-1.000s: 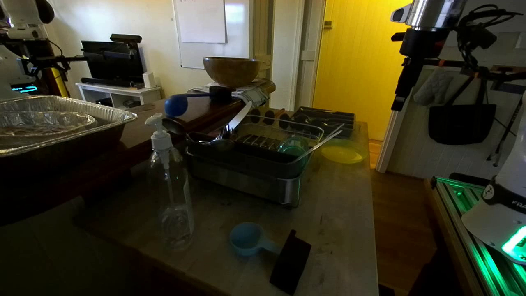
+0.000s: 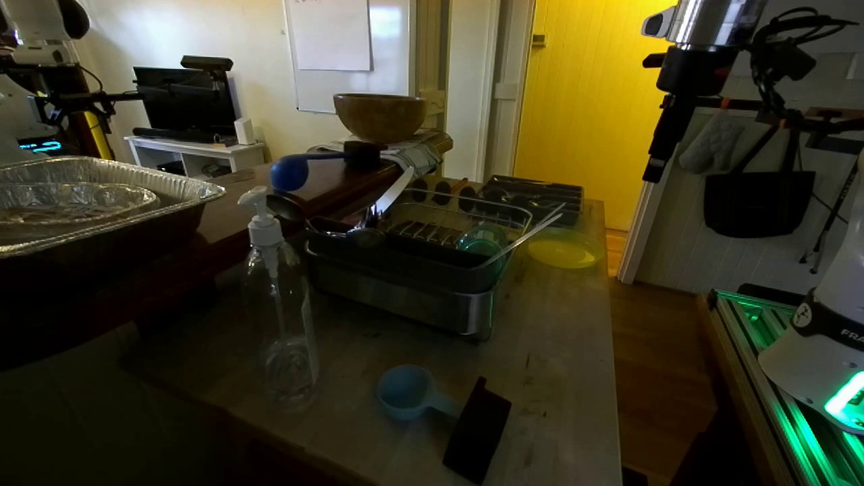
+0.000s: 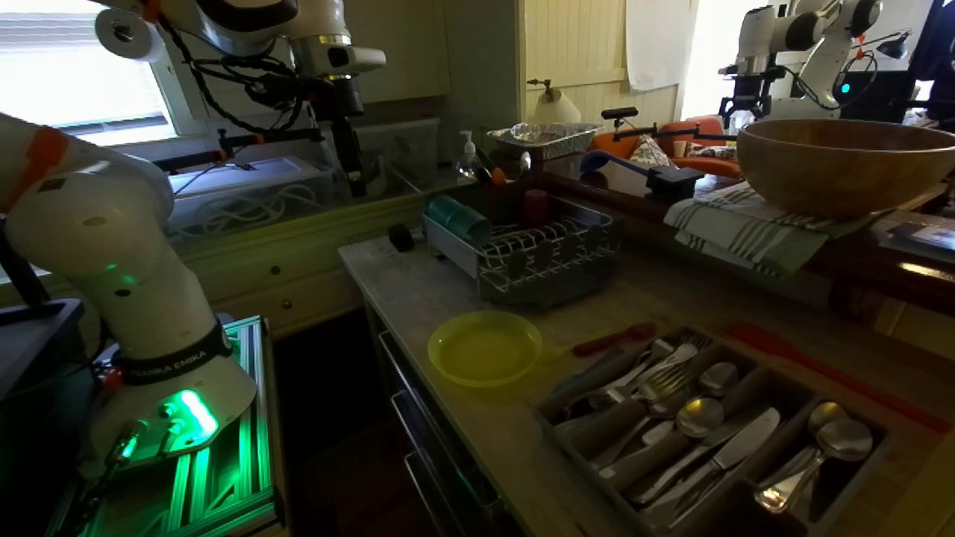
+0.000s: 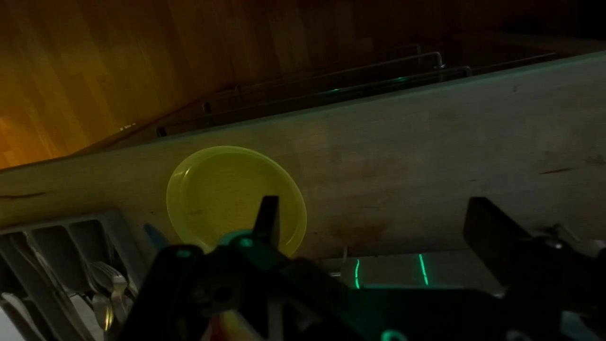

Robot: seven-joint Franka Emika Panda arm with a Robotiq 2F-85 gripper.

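High above the counter's edge hangs my gripper, its two dark fingers spread wide with nothing between them in the wrist view. A yellow plate [image 3: 484, 348] lies empty on the counter, below and left of the gripper in the wrist view; one fingertip overlaps its rim there. Behind the plate stands the dish rack [image 3: 543, 259], with teal cups [image 3: 459, 220] and a red cup [image 3: 535, 206] in it. The grey cutlery tray [image 3: 618, 465] holds forks, knives and spoons in its compartments.
A clear pump bottle [image 2: 281, 324] and a light blue scoop [image 2: 406, 392] with a black block at its handle occupy the counter's near end. A wooden bowl [image 3: 841, 165] rests on a cloth on the raised ledge. Bare counter [image 4: 397, 170] lies right of the plate.
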